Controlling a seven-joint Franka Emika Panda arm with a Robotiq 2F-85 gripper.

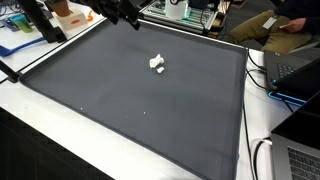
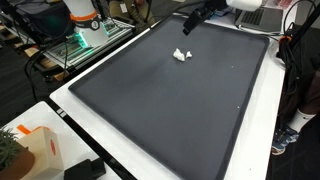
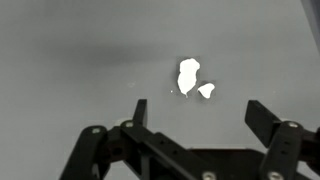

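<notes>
Two small white pieces lie close together on the dark grey board. The larger, elongated white piece and the smaller white piece show clearly in the wrist view, with a narrow gap between them. In exterior view 1 the white pieces are near the far part of the board. My gripper is open, its black fingers spread wide with only bare board between them. It hangs above the board, apart from the pieces, toward the back left in exterior view 1 and behind the white pieces in exterior view 2.
Laptops and cables stand along the board's right side in exterior view 1. A potted plant is at the near left corner in exterior view 2. Most of the board is clear.
</notes>
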